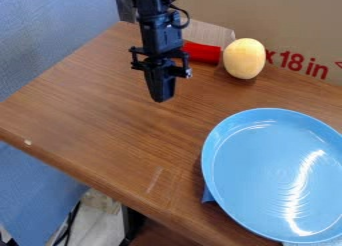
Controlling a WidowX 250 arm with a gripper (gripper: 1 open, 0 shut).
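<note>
My black gripper (pixel 162 80) hangs over the wooden table (pixel 100 110), left of a red object (pixel 206 52) and a pale yellow egg-shaped object (pixel 243 58). Its fingertips are dark and close together; I cannot tell whether they are open or shut, or whether anything is between them.
A large blue plate (pixel 267 175) fills the lower right, with something blue under its left edge. A cardboard panel with printing stands at the back. The table's front-left edge drops to clutter below. The middle and left of the table are clear.
</note>
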